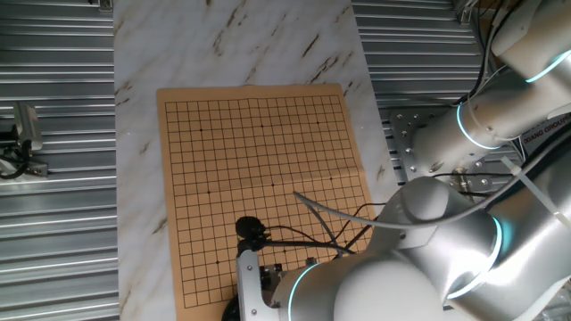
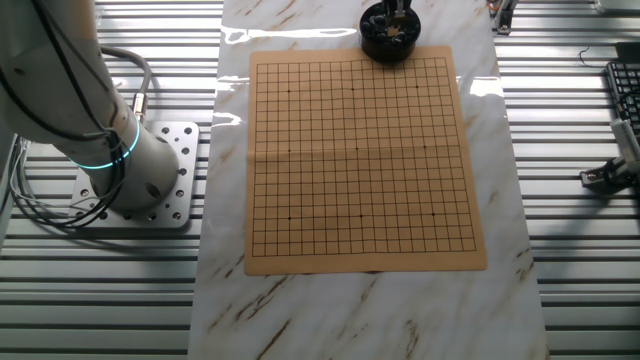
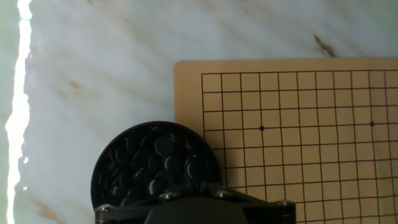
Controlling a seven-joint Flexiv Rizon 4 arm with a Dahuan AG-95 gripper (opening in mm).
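Note:
A round black bowl [image 2: 388, 46] overlaps the edge of the tan grid board [image 2: 360, 180]. In the wrist view the bowl [image 3: 102, 163] is full of black discs [image 3: 164, 146], and its lower part is hidden by the gripper. My gripper [image 2: 397, 8] is at the top of exterior view 2, low over the bowl and cut off by the frame edge. Only its linkages show along the bottom of the wrist view; the fingertips are hidden, so neither their opening nor anything between them can be made out. No discs lie on the visible grid.
The board [image 1: 259, 178] lies on a marble-patterned tabletop [image 1: 138, 196], with bare surface around it. Ribbed metal flooring [image 1: 53, 232] flanks the table. My arm [image 1: 393, 285] and its cables cover the board's lower right corner in exterior view 1.

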